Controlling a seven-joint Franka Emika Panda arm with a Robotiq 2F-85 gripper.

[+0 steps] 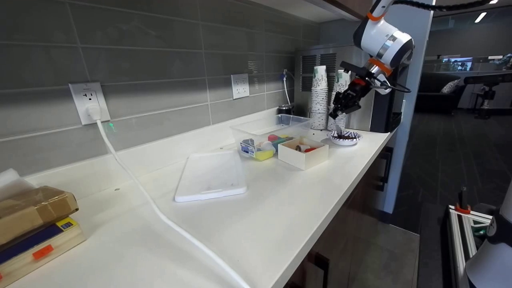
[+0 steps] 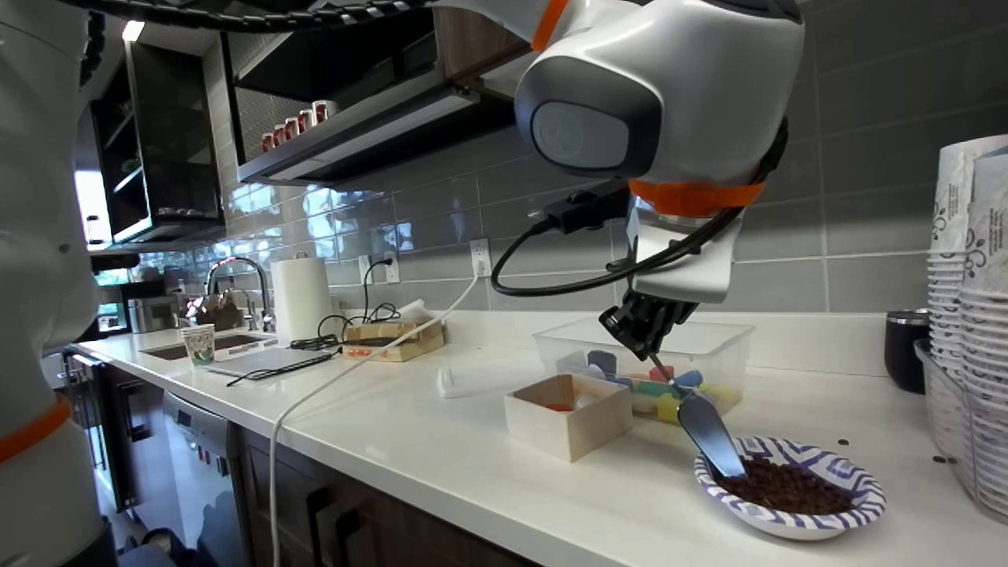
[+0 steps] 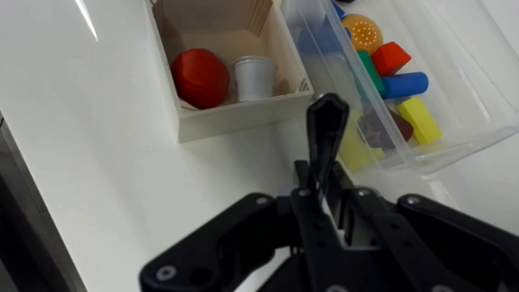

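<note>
My gripper is shut on the handle of a metal utensil with a broad flat blade, which slants down to the right. The blade's tip reaches into dark brown bits in a white bowl with a blue-purple pattern; how deep it goes is hidden. From the far end of the counter, exterior view 1 shows the gripper above the same bowl. The handle's end juts up from between the fingers in the wrist view, where neither bowl nor blade shows.
A small open box with a red object and a cup stands near the bowl. Behind it is a clear bin of colourful toys. Stacked cups rise right of the bowl. Bare counter extends along the front.
</note>
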